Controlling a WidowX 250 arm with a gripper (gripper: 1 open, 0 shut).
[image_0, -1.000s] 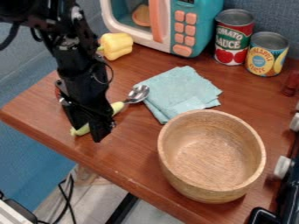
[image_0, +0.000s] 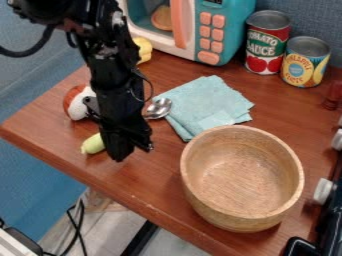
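My black gripper (image_0: 123, 142) hangs low over the table's left side, its fingertips down over a pale yellow-green long object (image_0: 94, 143), perhaps a banana, which it partly hides. Whether the fingers are open or shut on it cannot be made out. A metal spoon (image_0: 158, 108) lies just right of the gripper, and a red-and-white object (image_0: 76, 103) sits behind it.
A wooden bowl (image_0: 242, 178) stands front right, a blue cloth (image_0: 206, 104) behind it. At the back are a toy microwave (image_0: 201, 30), a tomato can (image_0: 266, 45), a second can (image_0: 305, 63) and a yellow object (image_0: 142, 50). The table's left edge is near.
The arm has shifted slightly, uncovering more of the red-and-white object; less of the long pale object shows to the right of the gripper.
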